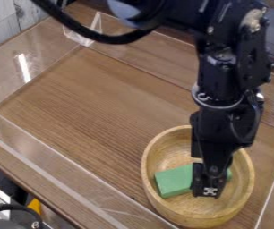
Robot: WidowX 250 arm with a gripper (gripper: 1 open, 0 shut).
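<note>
A wooden bowl (167, 203) sits on the table at the lower right, holding a green block (175, 182). My black gripper (208, 186) reaches down from the top right into the bowl, over the right part of the block, and covers some of it. The gripper is open; whether its fingertips touch the block is hard to tell.
The wooden table (86, 107) is clear to the left and behind the bowl, with transparent edging along the left side. A black cable lies at the bottom left.
</note>
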